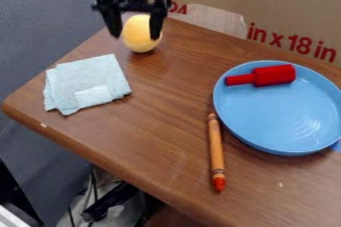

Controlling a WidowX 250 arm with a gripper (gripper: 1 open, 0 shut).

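My black gripper is at the top of the view with its fingers apart, one either side of the upper part of a yellow rounded object on the wooden table. Whether the fingers touch it is unclear. A light blue folded cloth lies at the left of the table. A blue plate on the right holds a red cylinder with a narrow end. An orange crayon-like stick with a red tip lies left of the plate.
A cardboard box stands along the back. The table is clear in the middle and front left. Its left edge drops to a floor with dark equipment.
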